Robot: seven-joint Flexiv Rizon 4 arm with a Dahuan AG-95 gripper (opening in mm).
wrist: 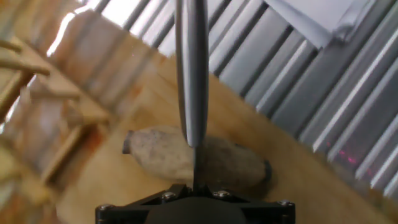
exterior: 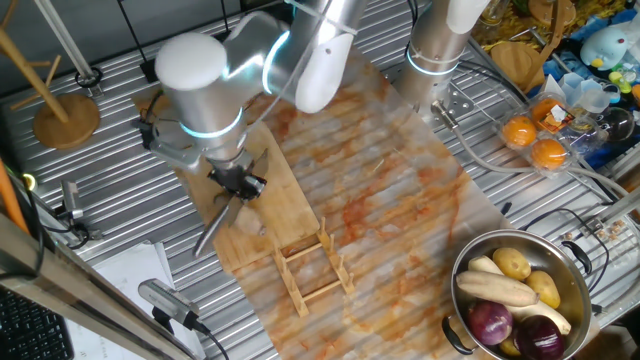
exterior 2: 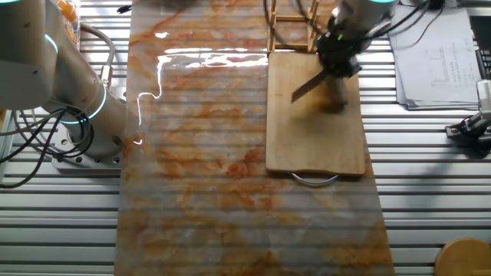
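My gripper is shut on a knife, above the wooden cutting board. The knife's silver handle sticks out ahead of the fingers in the wrist view; in exterior view 2 its blade slants out on the other side. A pale, elongated root vegetable with dark ends lies across behind the knife in the wrist view. It shows below the gripper as a pale lump in exterior view 1. Whether the blade touches or sits in it I cannot tell.
A small wooden rack stands against the board's end. At the right is a steel pot of potatoes, pale roots and purple vegetables. Papers lie beside the board. The marbled table top is largely bare.
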